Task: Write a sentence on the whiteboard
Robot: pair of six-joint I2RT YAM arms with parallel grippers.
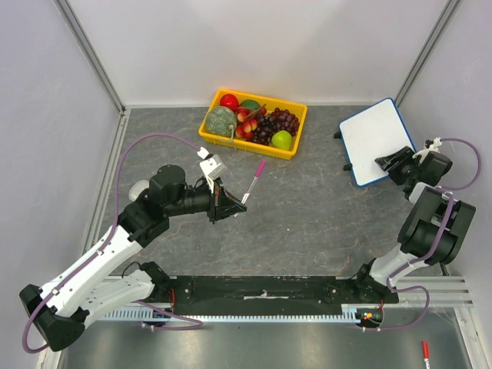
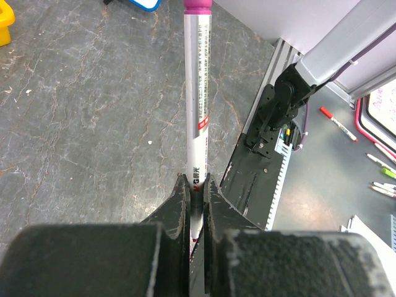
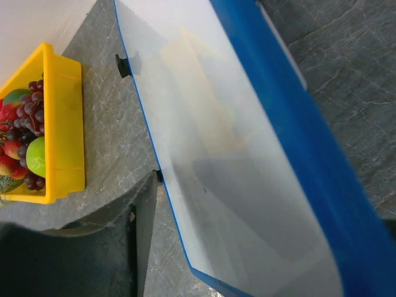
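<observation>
A white marker with a magenta end (image 1: 260, 168) stands slanted in my left gripper (image 1: 241, 208), which is shut on its lower part. The left wrist view shows its printed barrel (image 2: 198, 93) upright between the fingers, magenta end up. At the back right is the blue-edged whiteboard (image 1: 374, 132), its face blank as far as it shows. My right gripper (image 1: 383, 161) is at the board's lower right edge, fingers apart. In the right wrist view one dark finger (image 3: 144, 229) shows beside the whiteboard (image 3: 204, 124); the other is mostly out of sight, and contact is unclear.
A yellow basket (image 1: 224, 141) of fruit stands at the back middle. Small black clips (image 1: 348, 167) sit on the board's left edge. Bare grey tabletop (image 1: 307, 215) lies between the arms. A red-capped marker (image 1: 426, 350) lies beyond the front edge.
</observation>
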